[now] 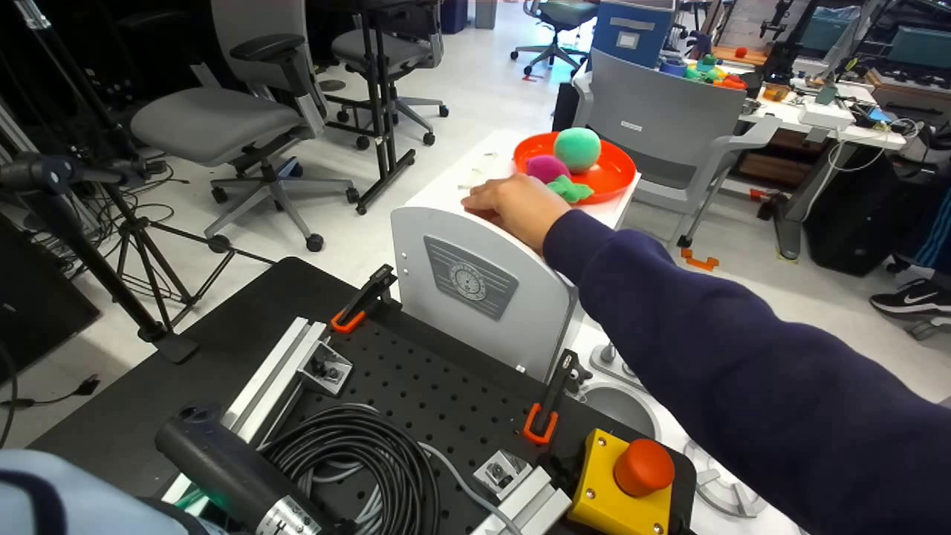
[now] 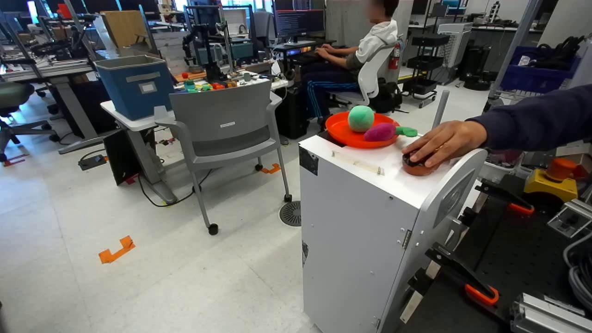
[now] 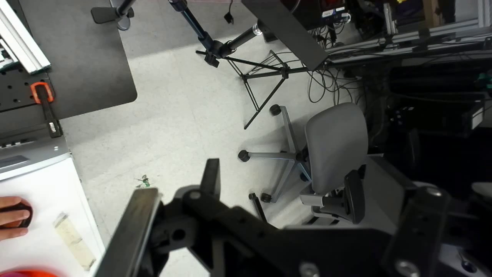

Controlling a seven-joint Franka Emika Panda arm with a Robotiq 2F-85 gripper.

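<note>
My gripper shows in the wrist view, its two fingers apart above the floor with nothing between them. A person's hand (image 2: 447, 141) rests over a dark brown, rounded object (image 2: 420, 166) on the white cabinet top (image 2: 360, 158). That brown object (image 3: 25, 214) also shows under the fingertips at the left of the wrist view. Beside the hand, a red-orange plate (image 2: 337, 130) bears a green ball (image 2: 361, 119) and a purple toy eggplant (image 2: 380, 132) with a green stem. The orange pizza slice is not visible now.
A grey curved panel (image 1: 463, 276) rises along the cabinet's near edge. The person's dark sleeve (image 1: 713, 330) crosses above the sink (image 1: 620, 406). Black clamps (image 1: 365, 299), coiled cable (image 1: 356, 464) and a yellow box with a red button (image 1: 624, 481) occupy the black table.
</note>
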